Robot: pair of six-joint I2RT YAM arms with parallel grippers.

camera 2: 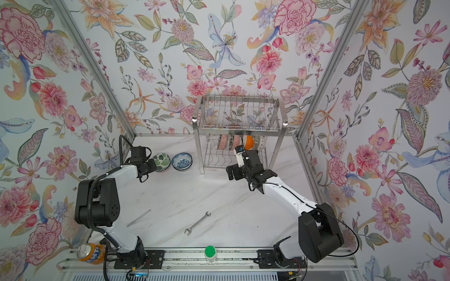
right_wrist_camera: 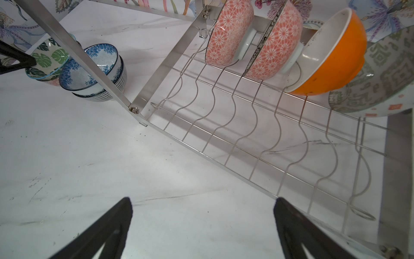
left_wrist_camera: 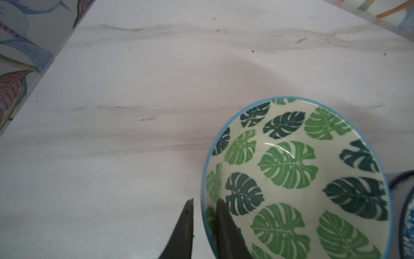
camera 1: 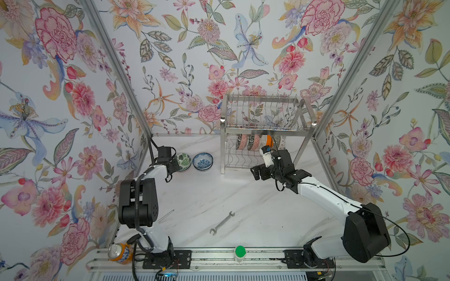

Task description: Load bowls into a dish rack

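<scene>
In the left wrist view a leaf-patterned bowl point(left_wrist_camera: 286, 168) fills the lower right. My left gripper is partly open around its near rim, one finger point(left_wrist_camera: 185, 231) outside and the other point(left_wrist_camera: 226, 231) inside, with slim gaps to the rim. A blue-and-white bowl point(camera 1: 202, 160) is right beside it, stacked on another bowl with a dark pattern point(right_wrist_camera: 101, 95). The two-tier dish rack point(camera 1: 269, 127) has pink bowls point(right_wrist_camera: 276, 47), an orange bowl point(right_wrist_camera: 334, 56) and a grey-patterned bowl point(right_wrist_camera: 379, 73) on its lower tier. In front of that tier, my right gripper stands wide open and empty.
A wrench point(camera 1: 222, 223) lies on the front middle of the table, and a thin rod point(camera 2: 138, 217) near the left arm. The rack's upper tier point(camera 2: 241, 114) is empty. Open table stretches between the arms. A side wall stands close to the left arm.
</scene>
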